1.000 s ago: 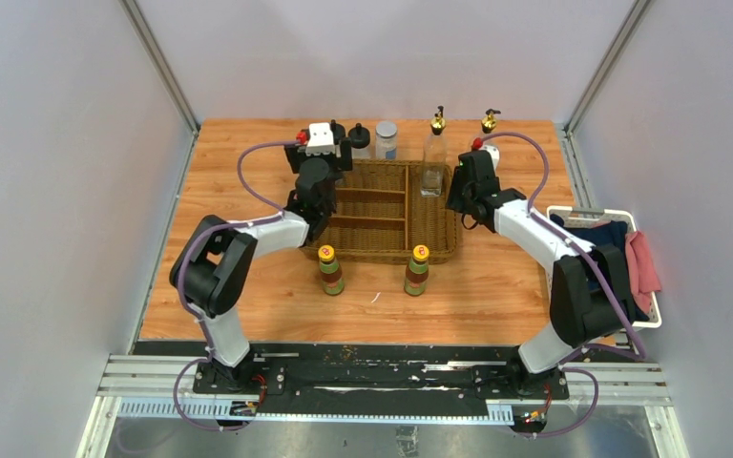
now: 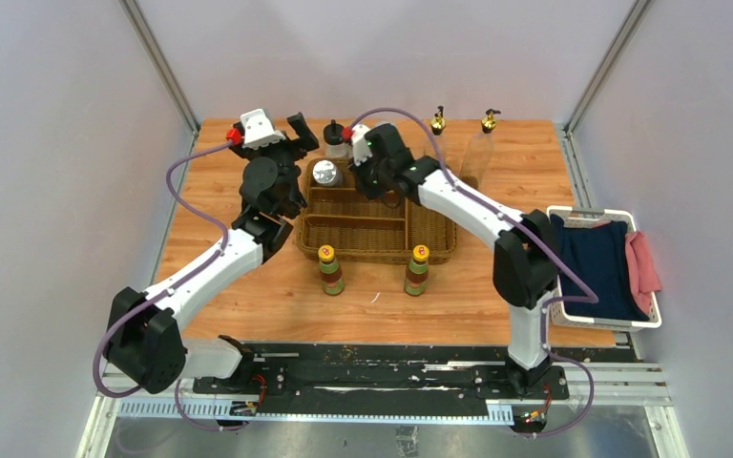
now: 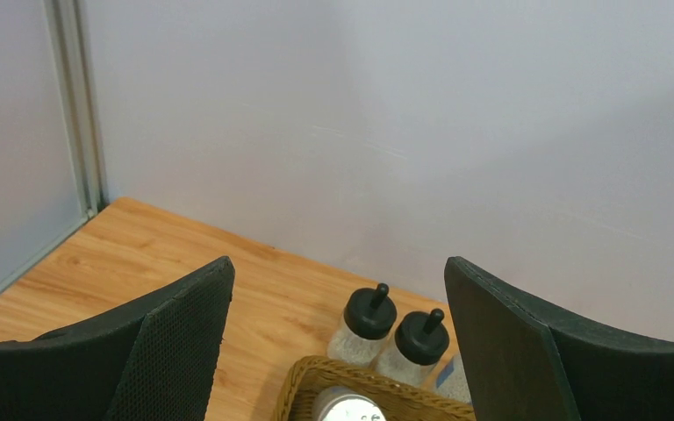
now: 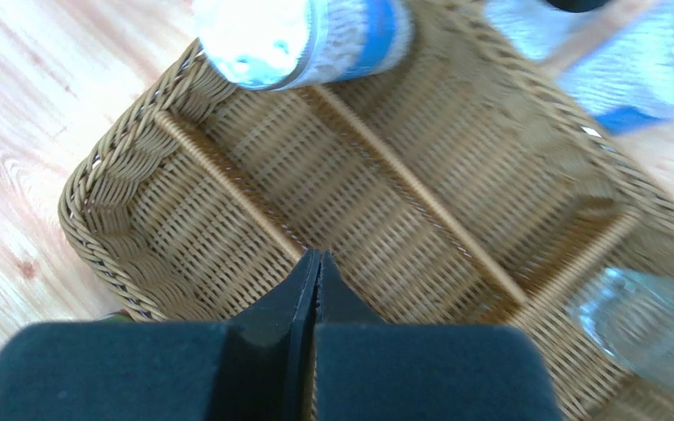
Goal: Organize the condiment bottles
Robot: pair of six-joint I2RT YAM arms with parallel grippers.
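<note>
The wicker basket [image 2: 353, 252] has divided compartments. A white-lidded jar [image 2: 326, 174] stands in its back-left compartment, also seen as a jar [image 4: 303, 44] in the right wrist view. My open left gripper is above the basket's back-left, with two black-capped shakers [image 3: 364, 326] beyond. My right gripper is shut over the basket's middle, nothing visible between its fingers. A glass bottle [image 4: 645, 320] is in the right compartment. Two pump bottles [image 2: 480, 153] show at the back right. Two yellow-capped bottles [image 2: 331, 277] stand in front of the basket.
A white laundry basket [image 2: 561, 315] with dark and pink cloths sits at the right edge of the wooden table. The table's left and front areas are mostly clear, apart from my arms.
My left gripper has moved leftward from over the white-lidded jar. My right gripper has swung left from beside the pump bottles to over the basket's middle.
</note>
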